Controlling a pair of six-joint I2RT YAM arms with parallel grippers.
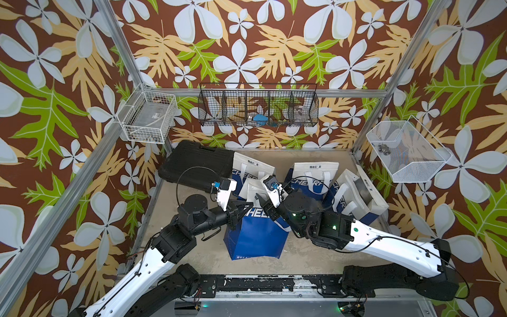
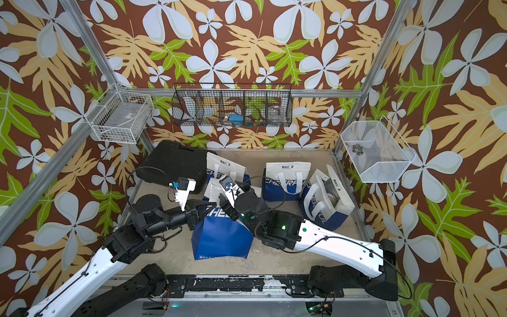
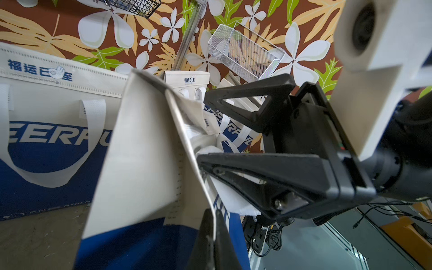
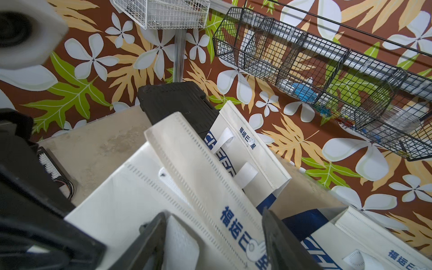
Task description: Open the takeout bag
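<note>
The blue and white takeout bag (image 1: 254, 238) stands in the front middle of the table, partly hidden by both arms. My left gripper (image 1: 246, 205) is shut at the bag's upper left; in the left wrist view its fingers sit along the edge of the white top. My right gripper (image 1: 268, 207) is over the bag's top with its fingers part open; in the right wrist view its blurred fingertips lie against the white strap and printed flap (image 4: 207, 193). Whether anything is held there cannot be made out.
More bags (image 2: 282, 182) stand behind and to the right. A black case (image 2: 169, 163) lies at back left. Wire baskets (image 2: 232, 105) hang on the back and side frames. The table's front left is clear.
</note>
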